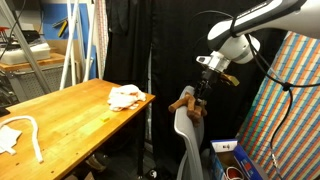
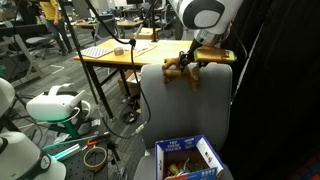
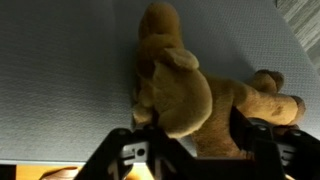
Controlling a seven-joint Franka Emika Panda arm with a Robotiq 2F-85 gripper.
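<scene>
A brown plush toy lies draped over the top of the grey chair back. My gripper points down onto it from above. In the wrist view the plush toy fills the middle, its head toward the camera and its limbs spread over the grey chair. The dark fingers stand apart, one on each side of the toy's lower part. Whether they press on it cannot be made out. In exterior view 2 the toy hangs at the chair's top edge, just under the gripper.
A blue box with several items sits in front of the chair back, low down. The wooden table stands beyond the chair, with a white-and-pink cloth near its edge. A black curtain hangs behind the arm.
</scene>
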